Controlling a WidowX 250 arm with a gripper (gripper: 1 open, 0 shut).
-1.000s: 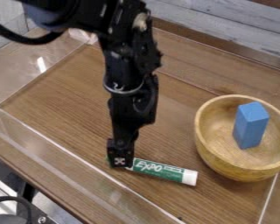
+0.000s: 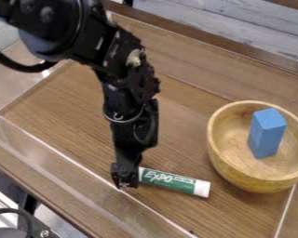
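My black gripper (image 2: 129, 165) reaches down to the near middle of the table, open, at the left end of a green-and-white EXPO marker (image 2: 171, 182) lying on the wood. The fingertips are low beside the marker's end; whether they touch it is hard to tell. A yellow bowl (image 2: 251, 174) at the right holds an upright blue block (image 2: 264, 133).
The wooden table (image 2: 64, 121) is clear to the left of the arm and at the back. A pale edge strip runs diagonally along the near left, with a dark cable at the bottom left corner.
The gripper has shifted slightly downward and toward the marker's left end. The marker, bowl and block look unmoved.
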